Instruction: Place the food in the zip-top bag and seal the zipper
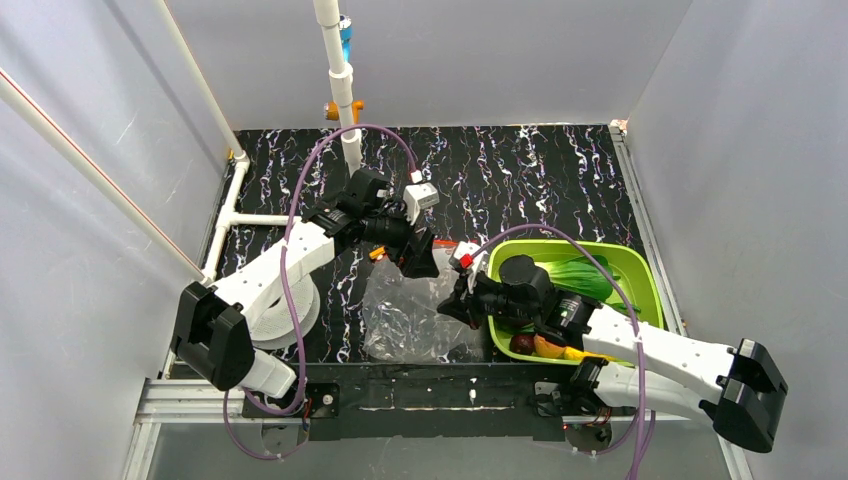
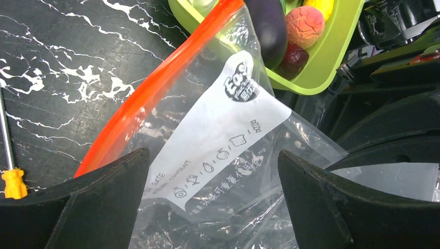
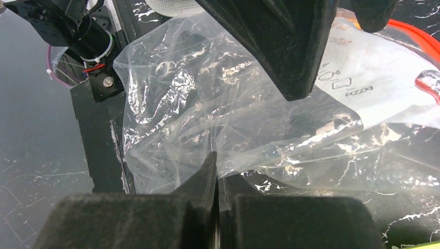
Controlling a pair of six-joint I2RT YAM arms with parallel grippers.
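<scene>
The clear zip top bag (image 1: 415,310) lies on the dark counter, its red-orange zipper edge (image 2: 161,78) and white printed label (image 2: 218,129) toward the back. My right gripper is shut on a fold of the bag's plastic, which gathers at its fingertips. Over the bag, my left gripper stands open, its fingers wide apart and no plastic visibly pinched. The food sits in the green bin: a leafy green vegetable (image 1: 580,278), an eggplant (image 2: 267,31), a peach-like fruit (image 2: 305,26) and a dark red one (image 2: 294,59). The bag looks flat and empty.
The green bin (image 1: 650,285) stands right of the bag, partly under my right arm. White round plates (image 1: 285,318) lie at the left. A yellow-handled screwdriver (image 2: 14,182) rests behind the bag. The back of the counter is otherwise clear.
</scene>
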